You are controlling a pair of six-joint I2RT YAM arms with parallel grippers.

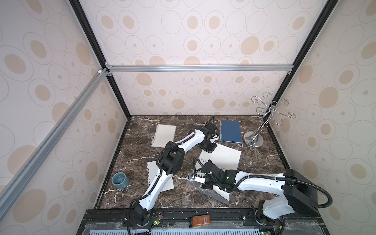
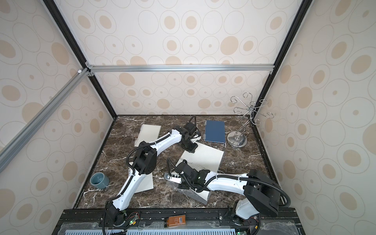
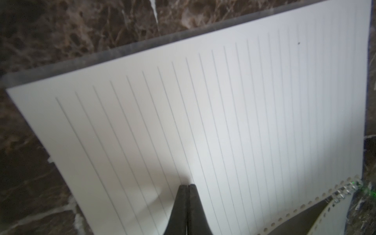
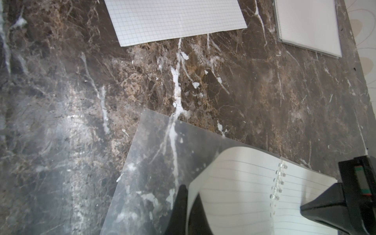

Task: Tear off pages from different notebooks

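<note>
An open spiral notebook [image 1: 222,154] with lined pages and a clear plastic cover [image 4: 152,133] lies right of centre. My left gripper is shut at the upper lined page [image 3: 235,117], nothing visible between its fingers. My right gripper is shut on a lined page [image 4: 231,184] near the front, which curves up from the spiral to the fingertips. A grid-paper sheet [image 1: 156,172] lies at left, a cream notebook [image 1: 163,135] at back left, a blue notebook [image 1: 230,131] at back right.
A teal mug [image 1: 120,179] stands at front left. A chrome stand [image 1: 253,139] with curled hooks is at the right rear. Bare marble tabletop [image 1: 137,152] shows between them. Patterned walls surround the table.
</note>
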